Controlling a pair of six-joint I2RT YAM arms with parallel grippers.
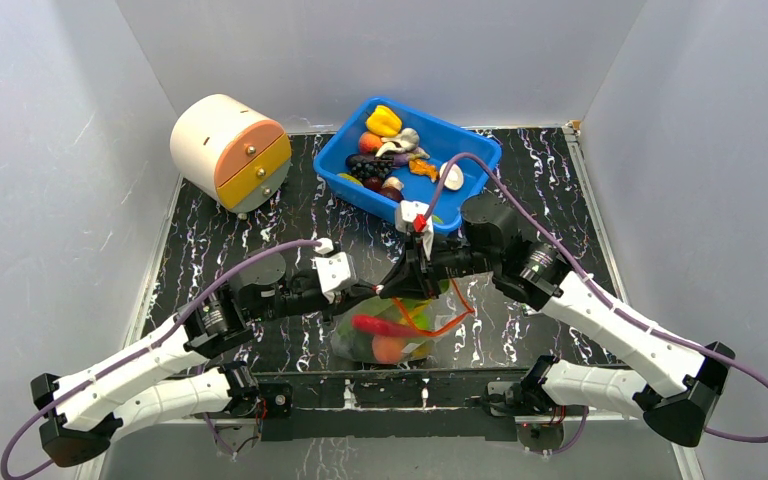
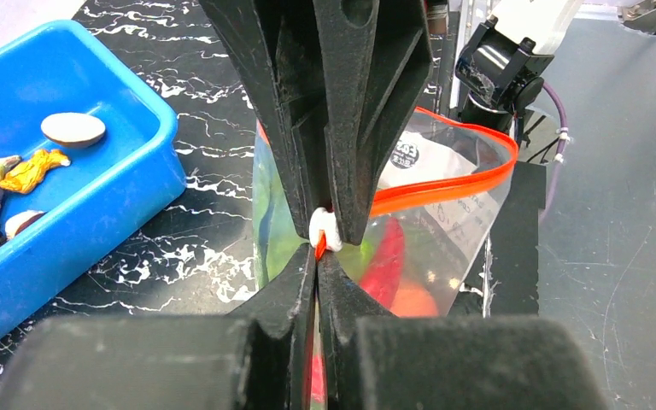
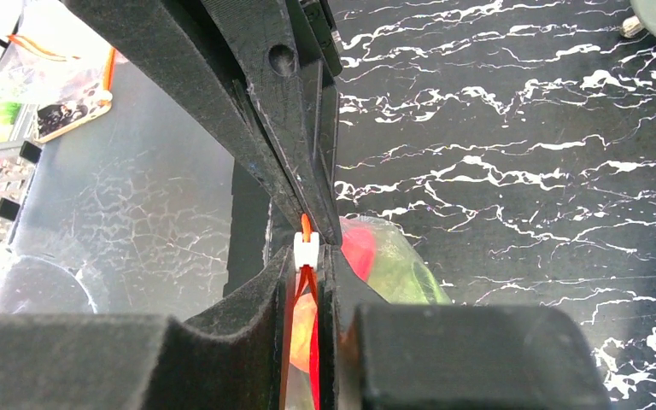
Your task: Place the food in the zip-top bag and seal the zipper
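A clear zip top bag with an orange zipper stands at the table's front. Its mouth gapes in a loop. Inside lie a red pepper-like piece, a round orange piece and something green. At the zipper's left end, my right gripper is shut on the white slider. My left gripper meets it tip to tip, shut on the thin orange zipper end that shows between its fingertips. The arms hide part of the bag's top from above.
Behind the right gripper stands a blue bin holding several toy foods. A drawer barrel is at the back left. The dark marbled table is clear on both sides of the bag.
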